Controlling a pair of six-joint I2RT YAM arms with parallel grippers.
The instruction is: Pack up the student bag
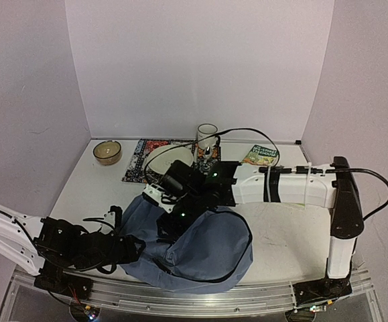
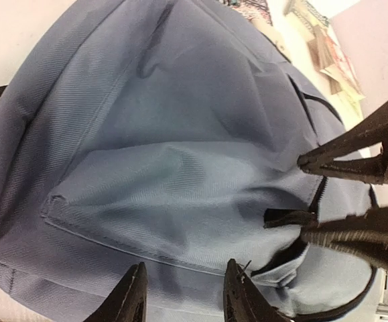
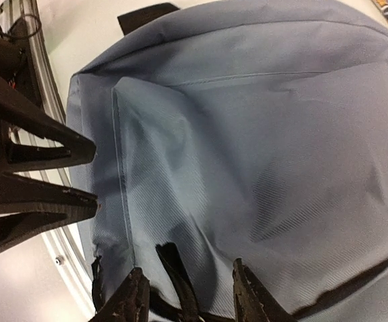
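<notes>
The blue-grey bag [image 1: 207, 251] lies on the front middle of the table, with a black zipper curving around its right side. Over its left edge, my left gripper [image 1: 140, 249] stands open; in the left wrist view mostly creased cloth shows past its fingers [image 2: 132, 292]. My right gripper [image 1: 167, 236] is above the bag's middle, its fingers [image 3: 137, 293] apart. A black strap-like pull [image 3: 180, 282] appears in the gap between them, not visibly pinched. A green book [image 1: 261, 155] rests at the back right.
A brown bowl [image 1: 107, 153] stands at the back left. A patterned mat [image 1: 135, 168] holds a pale plate [image 1: 170, 161], and a white mug [image 1: 207, 134] stands at the back. Both grippers are close together over the bag. Bare table [image 1: 281, 241] lies to the right.
</notes>
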